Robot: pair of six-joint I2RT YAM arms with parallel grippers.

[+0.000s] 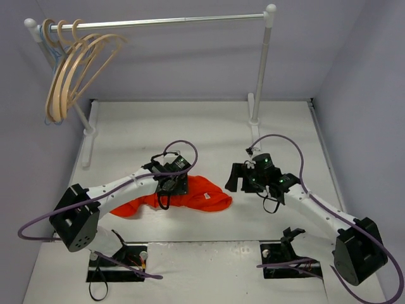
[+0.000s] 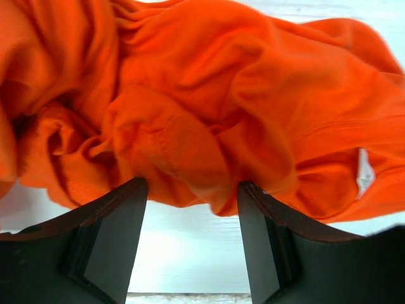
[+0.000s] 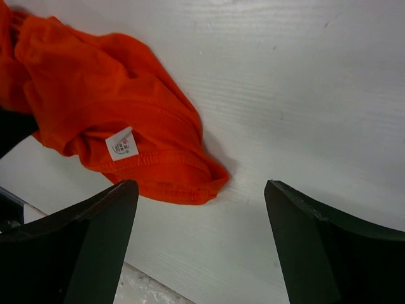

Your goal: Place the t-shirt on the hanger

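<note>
The orange t shirt (image 1: 204, 195) lies crumpled on the white table, its white label (image 3: 122, 144) facing up near the right end. Above its middle is my left gripper, open, with folds of cloth under and just beyond its fingertips. My right gripper is over bare table to the right of the shirt, its fingers apart and nothing between them; the shirt's right corner lies just beyond. Wooden hangers (image 1: 65, 88) hang together at the left end of the rail, clear of both arms.
A metal rail (image 1: 171, 21) on white posts spans the back, with one post (image 1: 261, 76) standing behind my right arm. Bare table (image 1: 171, 120) stretches behind the shirt and along the right side. Grey walls close in both sides.
</note>
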